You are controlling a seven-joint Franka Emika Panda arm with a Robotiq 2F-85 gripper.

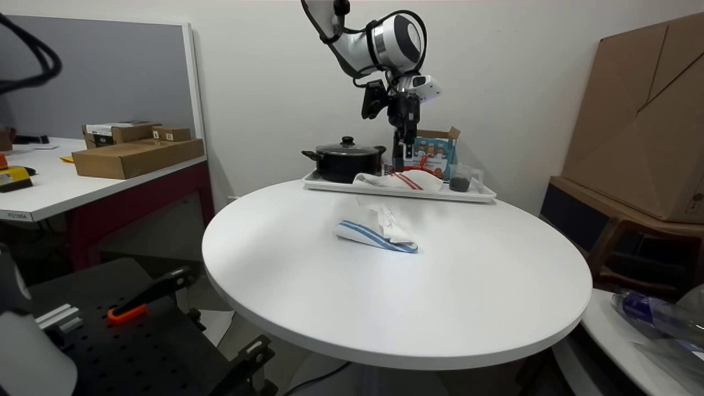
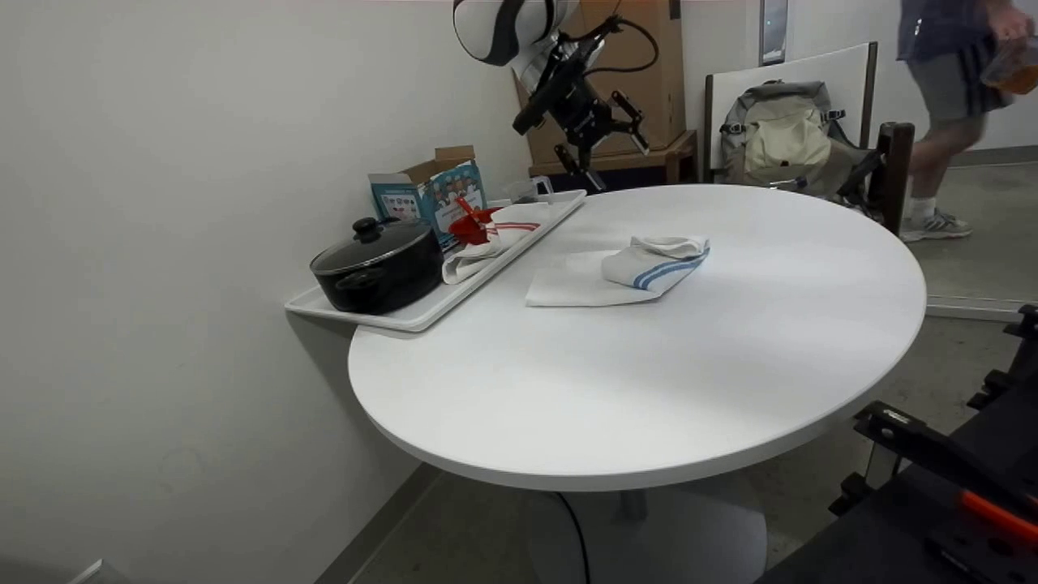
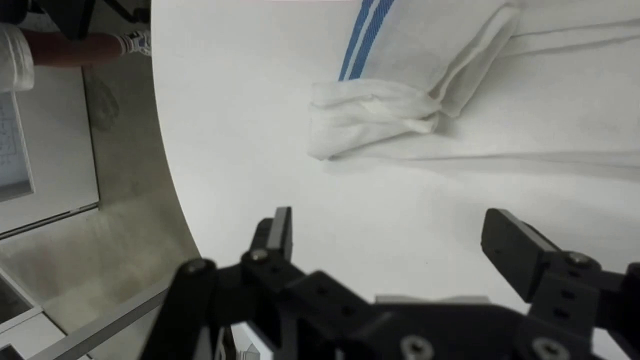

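Observation:
A white towel with blue stripes lies partly folded and rumpled on the round white table. Its flat white part spreads out beside the striped fold in exterior view 2. From the wrist view, the towel fills the top right, with a bunched corner near the middle. My gripper is open, its fingers wide apart and only bare table between them. In exterior view 1 the gripper hangs above the table's back side, clear of the towel.
Along the back edge, a white tray carries a black lidded pot, a red-striped cloth, a red item, a blue box and a clear cup. The front of the table is free. A person stands beyond it.

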